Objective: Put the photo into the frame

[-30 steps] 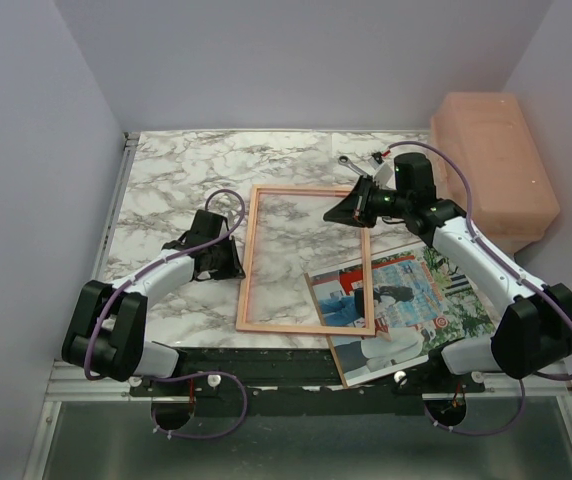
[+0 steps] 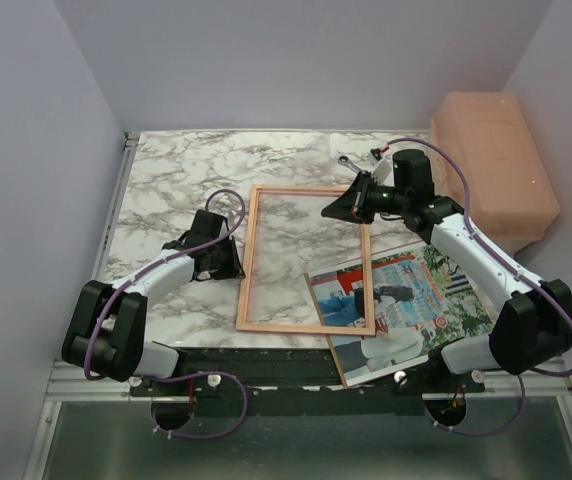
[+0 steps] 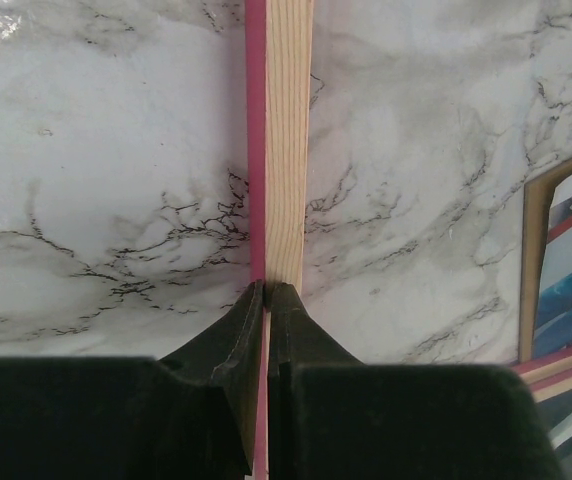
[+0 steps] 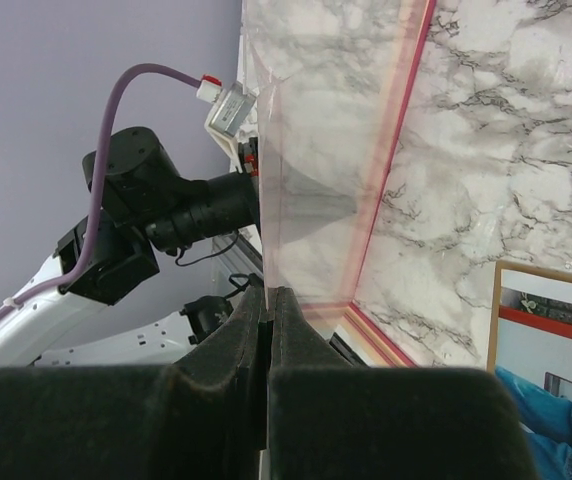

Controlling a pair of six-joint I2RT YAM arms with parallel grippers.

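Observation:
The empty wooden frame (image 2: 249, 238) lies on the marble table, its left bar (image 3: 286, 130) running up to the tips of my left gripper. Those fingertips are close together over the bar; whether they pinch it is unclear. Above the frame's upper right part, my right gripper is shut on a clear sheet (image 4: 311, 170), which hangs tilted over the frame. A photo with blue and red parts (image 2: 338, 296) lies partly inside the frame's lower right, a brown border (image 3: 532, 260) along its edge.
More prints (image 2: 456, 292) overlap to the right, one (image 2: 381, 350) reaching the front edge. A large pinkish box (image 2: 491, 150) stands at the back right. Bare marble (image 2: 181, 165) is free at the back left.
My right gripper has shifted very slightly toward the back of the table. The left arm, the frame and the photo look unmoved.

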